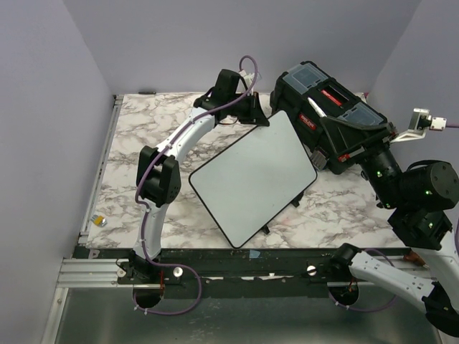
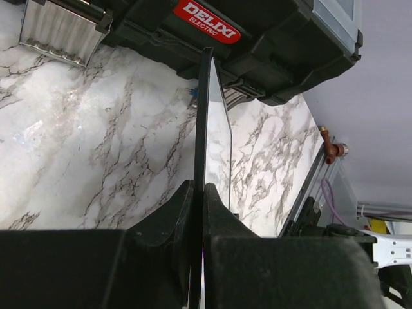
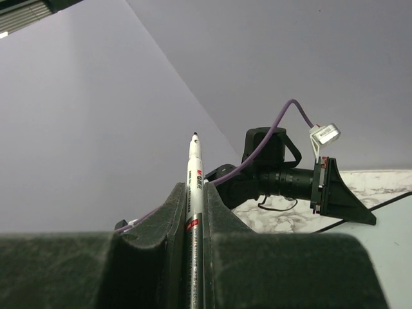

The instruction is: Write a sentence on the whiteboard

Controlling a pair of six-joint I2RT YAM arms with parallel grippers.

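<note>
The blank whiteboard [image 1: 251,179] has a black rim and is tilted over the marble table. My left gripper [image 1: 264,120] is shut on its upper edge; in the left wrist view, the whiteboard [image 2: 217,122] stands edge-on between the fingers. A white marker [image 3: 195,170] is clasped in my right gripper, its dark tip bare and pointing up. From the top view, this marker [image 1: 316,107] and the right gripper [image 1: 337,136] are to the right of the board, apart from it, over the toolbox. No writing shows on the board.
A black toolbox [image 1: 326,89] with red labels stands at the back right, close to the board's upper corner. Bare marble table [image 1: 133,132] lies at the left. A small yellow-and-white item [image 1: 99,221] rests near the left edge.
</note>
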